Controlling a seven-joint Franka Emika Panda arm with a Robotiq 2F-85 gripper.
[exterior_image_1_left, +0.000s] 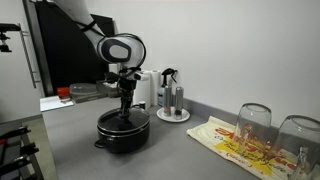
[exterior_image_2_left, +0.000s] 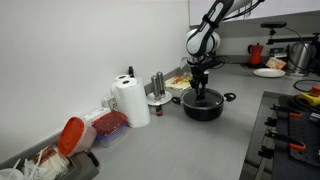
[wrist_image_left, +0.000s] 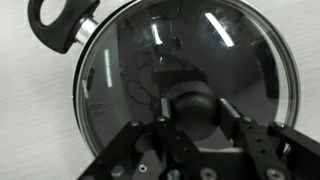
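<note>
A black pot (exterior_image_1_left: 123, 140) stands on the grey table with a glass lid (wrist_image_left: 125, 85) over its mouth. My gripper is shut on the lid's round dark knob (wrist_image_left: 192, 118), one finger on each side of it. In exterior view 1 the lid looks close to level and down at the pot's rim. From exterior view 2 the arm comes down over the pot (exterior_image_2_left: 203, 110) from behind. Whether the lid touches the rim all the way round cannot be made out. A pot handle (wrist_image_left: 62, 25) shows at the upper left of the wrist view.
Two grinders stand on a white plate (exterior_image_1_left: 173, 115) behind the pot. Two glass jars (exterior_image_1_left: 253, 125) are on a patterned cloth (exterior_image_1_left: 225, 138) at the right. A paper towel roll (exterior_image_2_left: 132, 103) stands to one side. The front table is clear.
</note>
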